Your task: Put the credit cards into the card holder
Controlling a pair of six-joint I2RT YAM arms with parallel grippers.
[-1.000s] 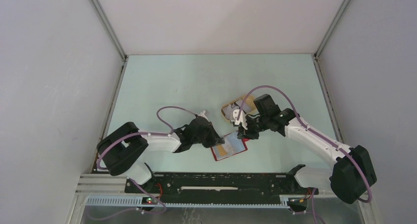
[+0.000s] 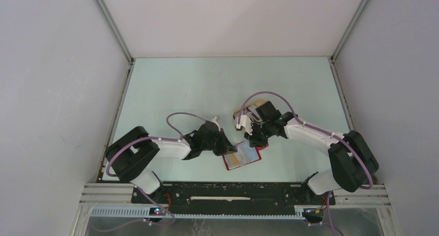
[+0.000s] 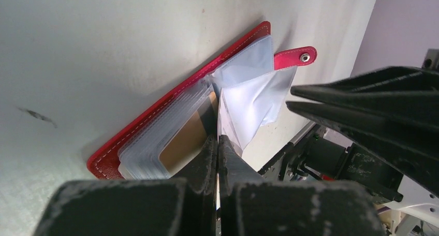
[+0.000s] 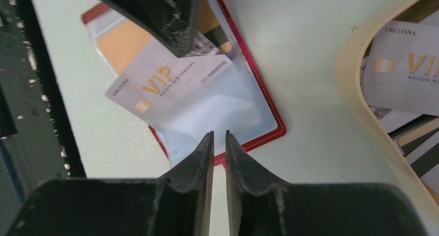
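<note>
The red card holder [image 2: 243, 164] lies open near the table's front, its clear sleeves [image 3: 165, 127] fanned out. A silver-white VIP card [image 4: 171, 75] slants across them. My left gripper is shut at this card, whose edge runs into the seam between the fingertips; how much of it is pinched is hidden. Above the holder's end near the red strap [image 3: 295, 57], my right gripper is shut, its fingertips a sliver apart with nothing between them. A tan card [image 3: 187, 143] sits inside a sleeve.
A tan box [image 4: 357, 80] with several cards, among them another VIP card [image 4: 409, 65], stands just behind the holder, partly under the right arm in the top view. Both arms are close together over the holder. The table's far and left areas are clear.
My right gripper has shifted left over the holder, and its arm now covers more of the box. The left gripper and the holder have stayed nearly still.
</note>
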